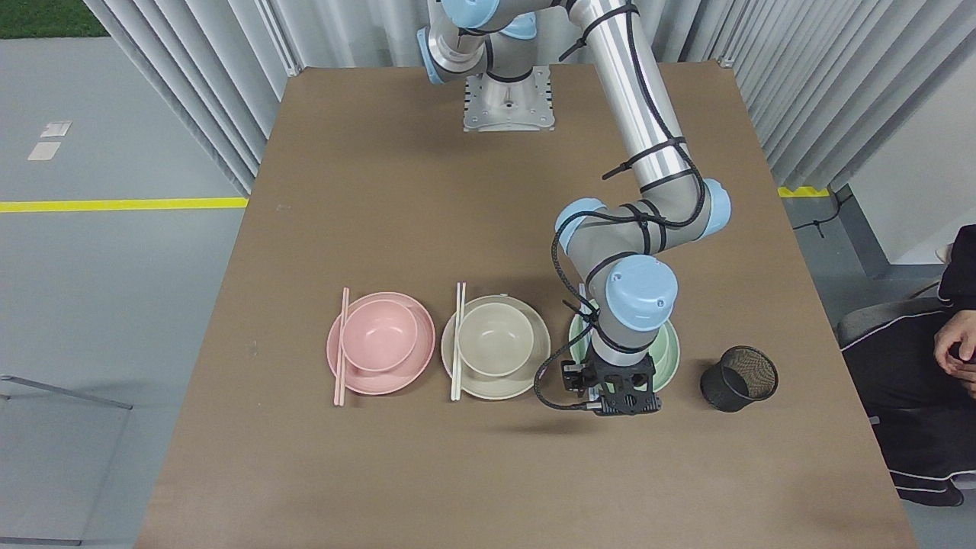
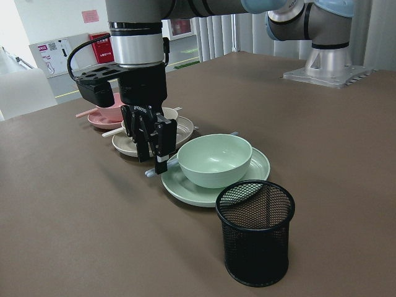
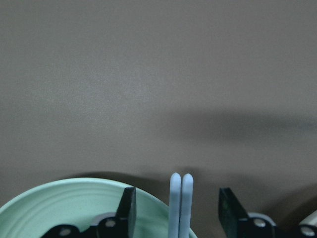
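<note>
My open gripper is over the near end of two pale blue chopsticks point(image 3: 186, 203), which lie on the rim of the green plate point(image 3: 69, 196) and show between its parted fingers in the wrist view. In the left view the gripper point(image 2: 153, 158) hangs just beside the green bowl point(image 2: 214, 161) and plate. In the front view my wrist hides most of that setting; the chopsticks' ends are hard to see there.
A cream bowl point(image 1: 496, 338) and a pink bowl point(image 1: 379, 335) sit on matching plates, each with chopsticks. A black mesh cup point(image 1: 737, 380) stands right of the green plate. The table's front area is clear.
</note>
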